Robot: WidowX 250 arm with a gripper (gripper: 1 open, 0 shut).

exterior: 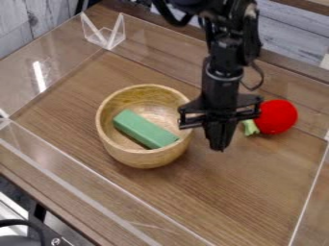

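Note:
My black gripper [214, 117] hangs over the wooden table just at the right edge of a tan bowl [119, 150], its fingers drawn together with nothing visible between them. In the bowl lies a green block [145, 129]. Behind and right of the gripper is a red round object [278, 116], with a small pale green piece at its left side, partly hidden.
A small clear plastic V-shaped piece [104, 34] stands at the back left. A wooden ledge runs along the back right. The table [218, 192] is clear in front and at the left.

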